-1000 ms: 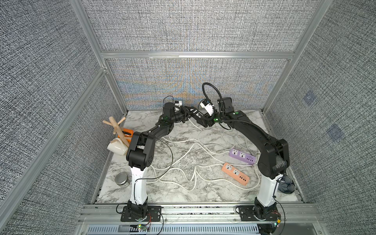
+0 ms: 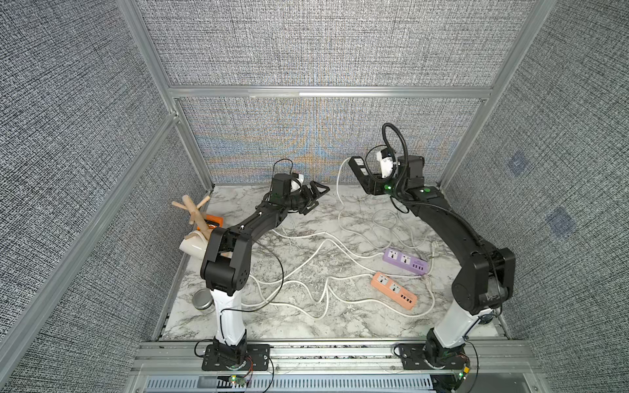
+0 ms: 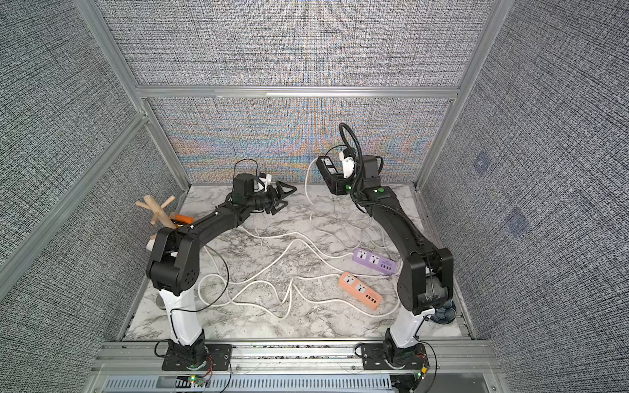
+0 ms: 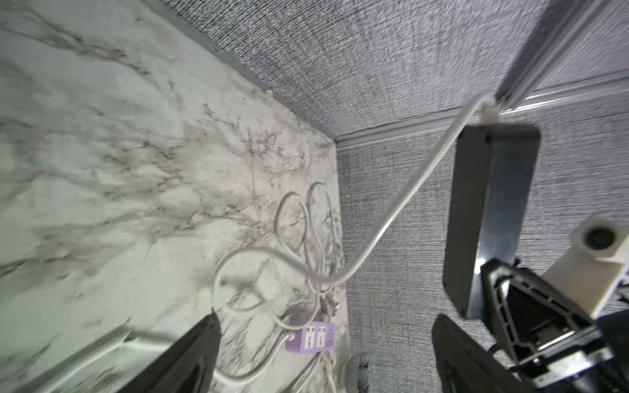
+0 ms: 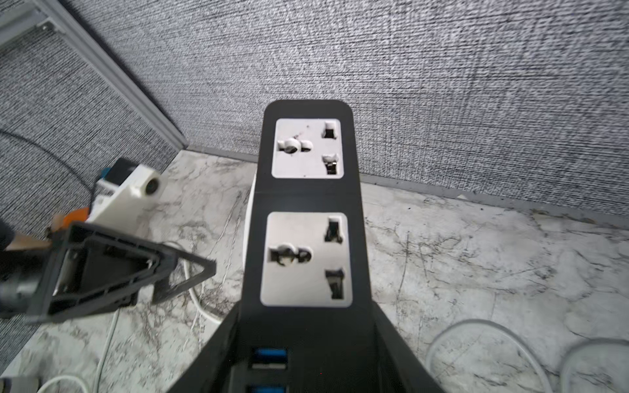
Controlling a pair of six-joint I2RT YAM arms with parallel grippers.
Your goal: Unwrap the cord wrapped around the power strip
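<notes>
My right gripper holds a black power strip, raised near the back wall. Its white cord leaves the far end and droops to the table, with loose loops lying there. My left gripper stands open at the back centre, left of that strip and apart from it, nothing between its fingers. A purple strip and an orange strip lie at the front right, among long white cords.
Wooden pieces, an orange object and a white cup crowd the left edge. A metal tin lies front left. The back left of the marble table is mostly clear.
My right arm has lifted the black strip up and to the right, away from my left gripper, which was at its end. The cord now hangs from it.
</notes>
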